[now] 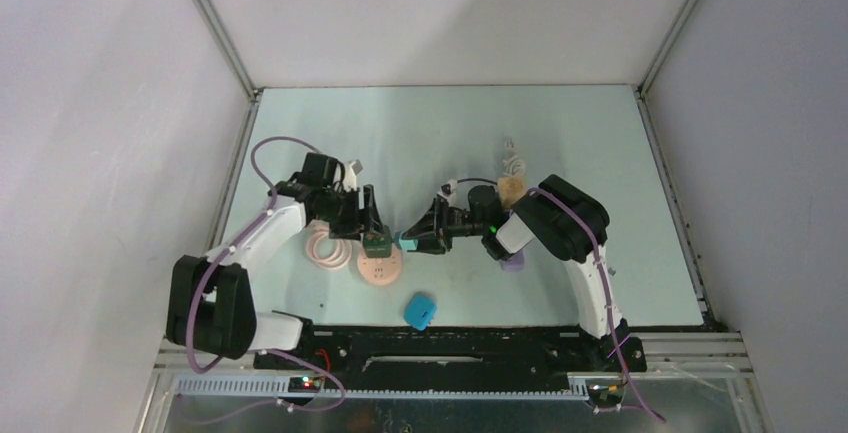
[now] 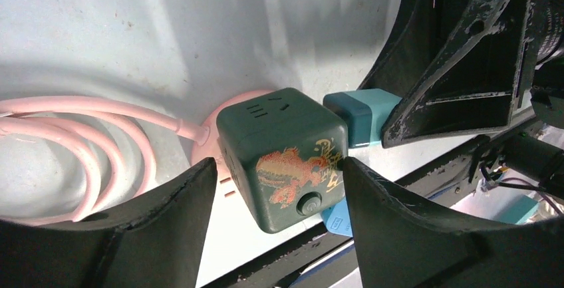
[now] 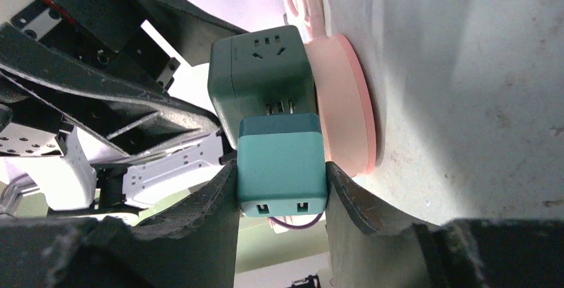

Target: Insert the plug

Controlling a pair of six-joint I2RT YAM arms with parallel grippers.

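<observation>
A dark green adapter (image 1: 377,247) (image 2: 279,161) (image 3: 256,75) with a dragon print rests over the round pink power strip (image 1: 380,269) (image 3: 344,102). My left gripper (image 1: 366,215) is open around it, its fingertips close to the adapter's sides. My right gripper (image 1: 413,238) is shut on a teal plug (image 2: 352,118) (image 3: 281,168), held level against the adapter's socket face. Metal pins show between plug and adapter in the right wrist view; whether they are inside the socket I cannot tell.
A coiled pink cable (image 1: 322,252) lies left of the strip, a blue block (image 1: 420,311) in front. A tan item (image 1: 510,191) and white cable (image 1: 512,161) lie behind the right arm. The back of the table is clear.
</observation>
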